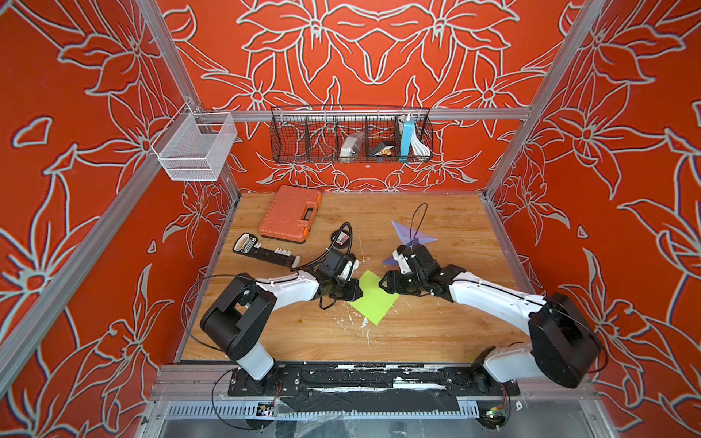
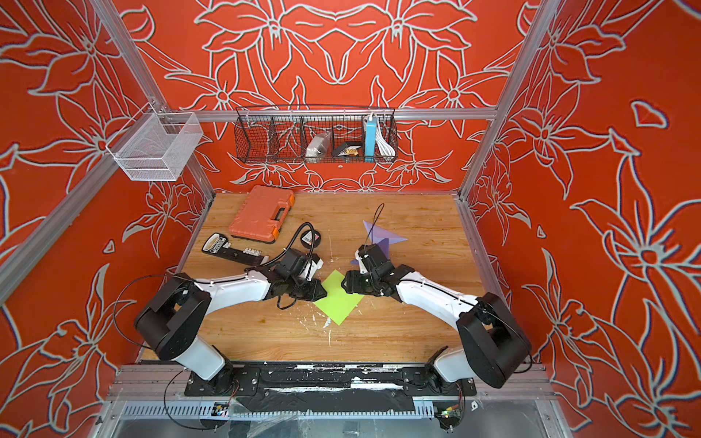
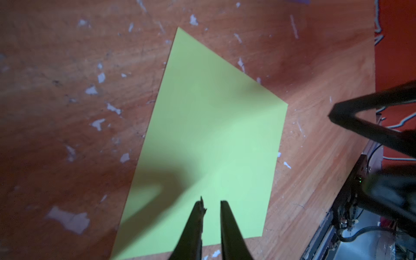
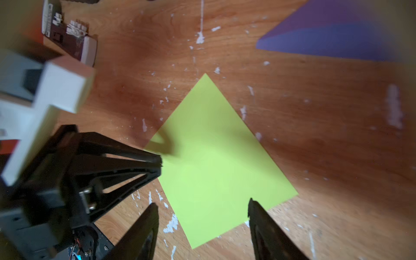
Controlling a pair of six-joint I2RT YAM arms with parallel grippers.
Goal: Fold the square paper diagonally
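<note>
The light green square paper (image 1: 374,309) lies flat on the wooden table, single-layered, with one corner towards the front edge. My left gripper is shut above the paper's left part, its fingertips close together, and no paper shows gripped between them. In the right wrist view the left fingers (image 4: 147,158) hover near the paper's left corner and cast a shadow there. My right gripper is open, its two fingertips far apart, near the paper's right side. Nothing is held in it. In the top left view the arms hide the paper's left and right corners.
Purple paper pieces (image 1: 413,233) lie behind the right gripper. An orange case (image 1: 290,213), a black strip-like device (image 1: 264,252) and a round black item (image 1: 340,238) occupy the back left. The table in front of the paper is clear apart from white scuff marks.
</note>
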